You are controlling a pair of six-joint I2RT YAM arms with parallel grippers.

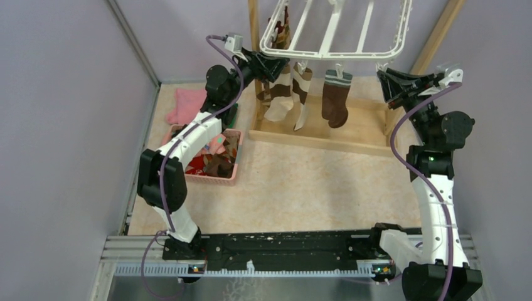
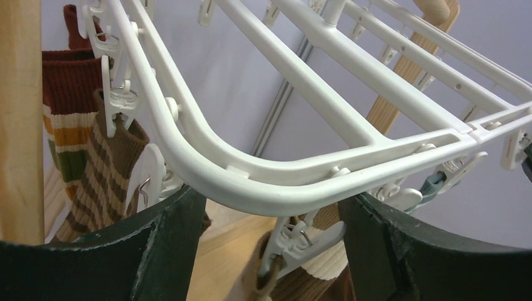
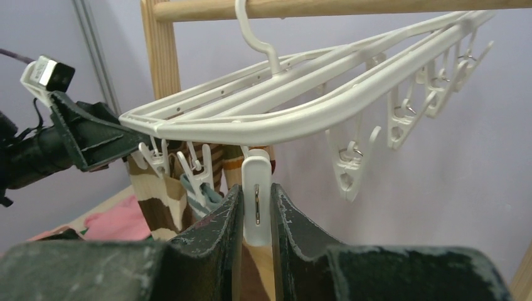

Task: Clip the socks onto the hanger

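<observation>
The white hanger (image 1: 339,55) fills the upper part of the top view, and several socks hang from its clips. Among them are a brown sock with a striped cuff (image 1: 335,103) and a brown-and-cream sock (image 1: 301,84). My left gripper is open at the hanger's near left corner, with a finger on either side of the rail and no sock between them. Below that corner a clip (image 2: 307,244) has a sock's edge in it. At the opposite end, my right gripper is shut on a white clip (image 3: 256,188) beneath the hanger's rail.
Several empty clips (image 3: 351,163) line the hanger's side in the right wrist view. A pink basket (image 1: 210,180) of socks stands left, below a pink cloth (image 1: 187,103). A wooden frame (image 1: 326,144) stands under the hanger; the front table is clear.
</observation>
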